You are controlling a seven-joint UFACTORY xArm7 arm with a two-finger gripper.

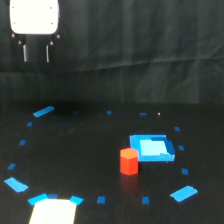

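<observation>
The white gripper (36, 53) hangs high at the top left, above the dark table, its two thin fingers apart with nothing visible between them. A red hexagonal block (129, 162) stands at the middle right of the table. Just behind it and to its right lies a shallow blue box (167, 138) with a white piece (152, 147) inside.
A pale object (52, 213) is cut off at the bottom left edge. Blue tape marks (17, 185) outline the work area on the dark table (90, 160). The middle and left of the table are otherwise clear, with a dark curtain behind.
</observation>
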